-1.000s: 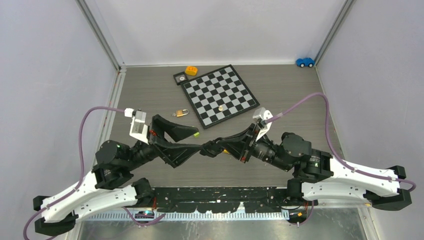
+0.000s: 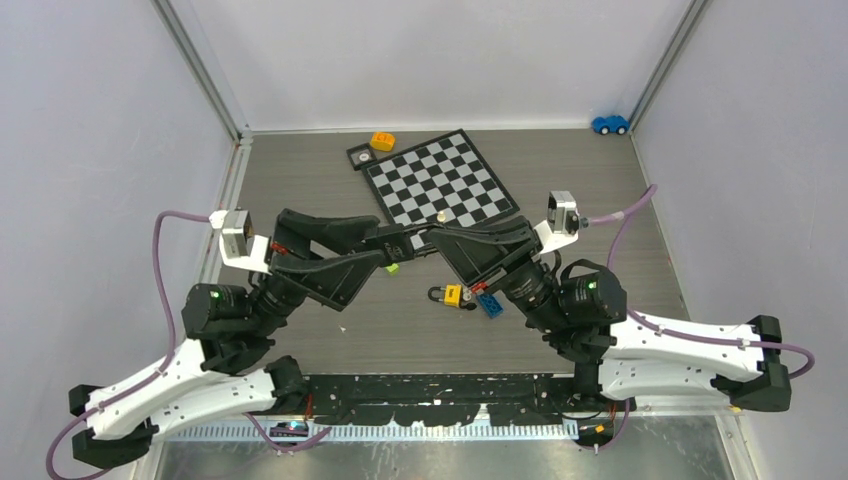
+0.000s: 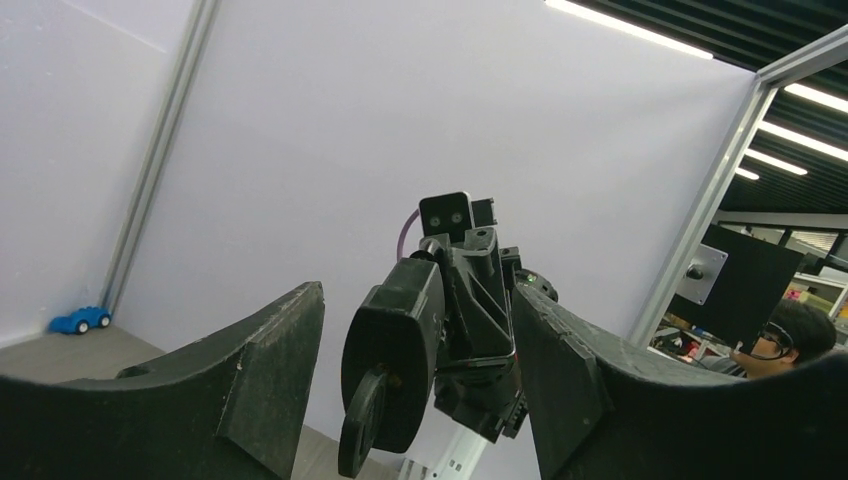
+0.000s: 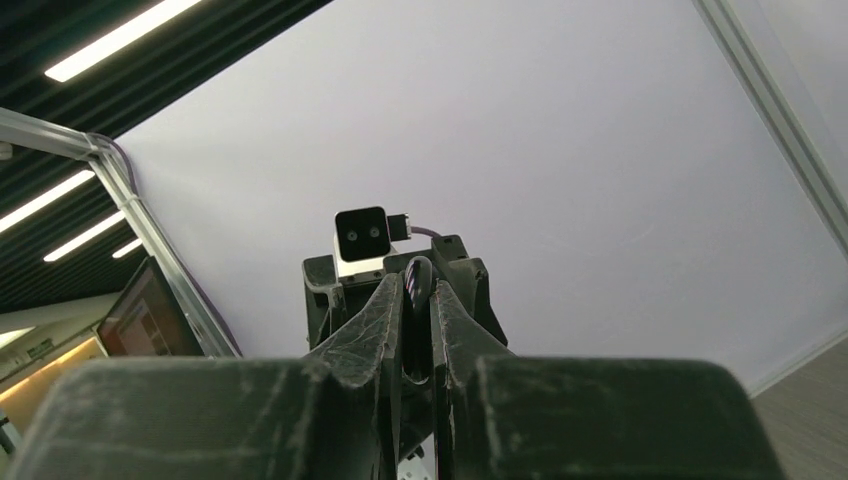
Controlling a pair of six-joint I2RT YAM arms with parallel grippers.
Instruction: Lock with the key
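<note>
My two grippers face each other high above the middle of the table. My right gripper [image 2: 433, 236] is closed on a black object with a rounded metal part, apparently a padlock; its bulky dark body [image 3: 390, 360] points into the open fingers of my left gripper [image 2: 378, 247], as the left wrist view also shows. A key with a black head sticks out of it. A yellow-and-black padlock [image 2: 452, 296] lies on the table below.
A chessboard [image 2: 440, 185] lies at the back middle, with a yellow block [image 2: 383, 141] and a small dark square object [image 2: 360, 157] beside it. A blue car [image 2: 610, 124] is at the back right. A blue brick [image 2: 489, 306] lies near the padlock.
Both grippers have moved up the top view; the held object has swung up into line between the left gripper's fingers. The brass padlock on the table is now hidden.
</note>
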